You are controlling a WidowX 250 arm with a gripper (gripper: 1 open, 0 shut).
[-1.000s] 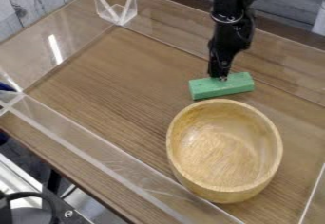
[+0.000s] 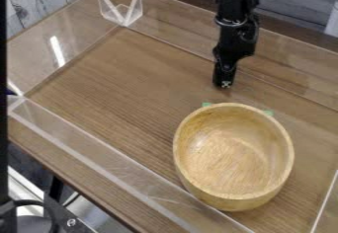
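The black robot arm reaches down from the back of the table, its gripper [image 2: 224,81] low over the wooden top, behind a large tan bowl [image 2: 231,158]. The fingers look shut, with nothing visible between them, though they are small and dark. Small bits of green [image 2: 266,112] show at the bowl's far rim; the rest of that green thing is hidden or out of sight.
Clear plastic walls edge the table [image 2: 106,69] on the left and front. A clear angular piece stands at the back left. The left and middle of the table are bare.
The green block that lay in front of the gripper is now mostly out of sight at the bowl's far rim. The arm has shifted slightly.
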